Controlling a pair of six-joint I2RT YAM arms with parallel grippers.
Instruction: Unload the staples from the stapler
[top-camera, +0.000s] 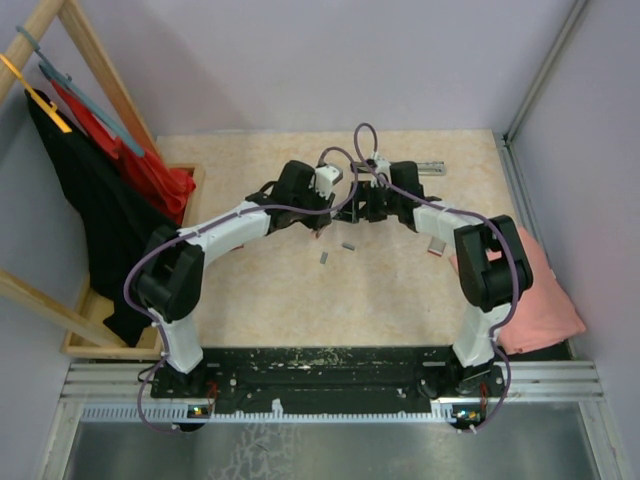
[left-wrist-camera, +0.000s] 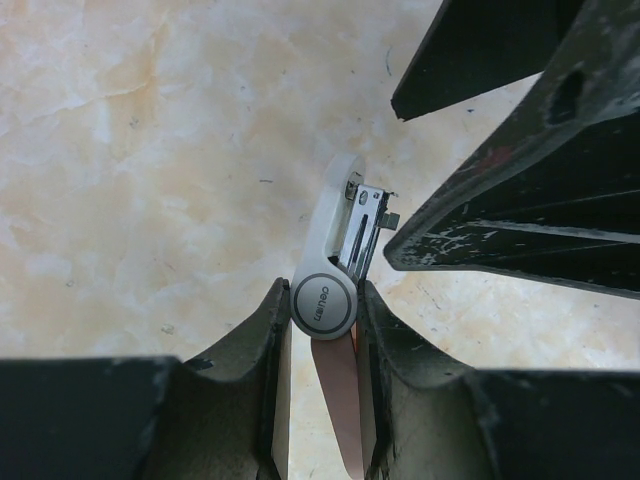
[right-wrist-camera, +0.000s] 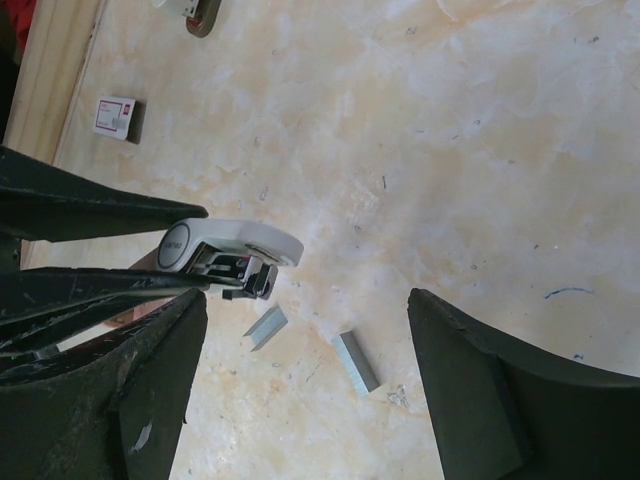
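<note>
A white and brown stapler (left-wrist-camera: 325, 240) is pinched between the fingers of my left gripper, its white nose and metal magazine sticking out past the fingertips. In the right wrist view the same stapler (right-wrist-camera: 235, 242) pokes out from the left fingers, above the table. My right gripper stands open close by, with nothing between its fingers; its dark fingers (left-wrist-camera: 540, 190) reach in beside the stapler's nose in the left wrist view. Two grey staple strips (right-wrist-camera: 355, 362) lie flat on the table below.
A small white and red box (right-wrist-camera: 115, 117) lies near the wooden rack's edge. Another small box (top-camera: 437, 246) is at the right, short of a pink cushion (top-camera: 530, 290). The near half of the table (top-camera: 310, 310) is clear.
</note>
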